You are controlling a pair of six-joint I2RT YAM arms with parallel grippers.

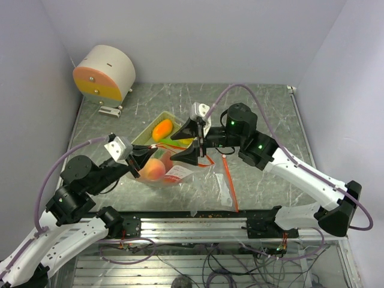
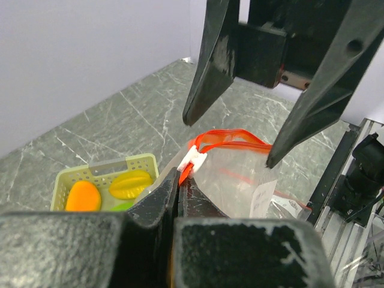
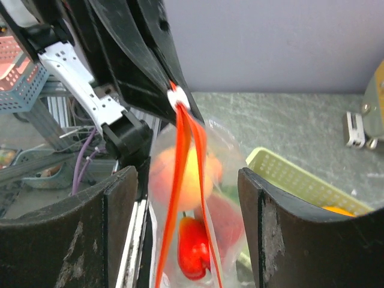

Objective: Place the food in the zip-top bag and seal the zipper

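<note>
The clear bag (image 1: 195, 180) has an orange zipper edge (image 3: 182, 150) and holds peaches (image 1: 153, 169) and a red pepper (image 3: 193, 249). My left gripper (image 1: 156, 148) is shut on a corner of that edge, with the white zipper end piece (image 2: 195, 157) sticking out just past its fingertips. My right gripper (image 1: 173, 147) stands open close by on the right. In the right wrist view the orange edge runs between its spread fingers, apart from them; the bag's mouth looks parted there.
Behind the bag, a light green basket (image 2: 108, 168) holds an orange mango (image 1: 162, 129) and a yellow fruit (image 2: 130, 184). Another orange strip (image 1: 231, 186) lies on the table to the right. A round cabinet (image 1: 105, 72) stands at back left. The right rear table is clear.
</note>
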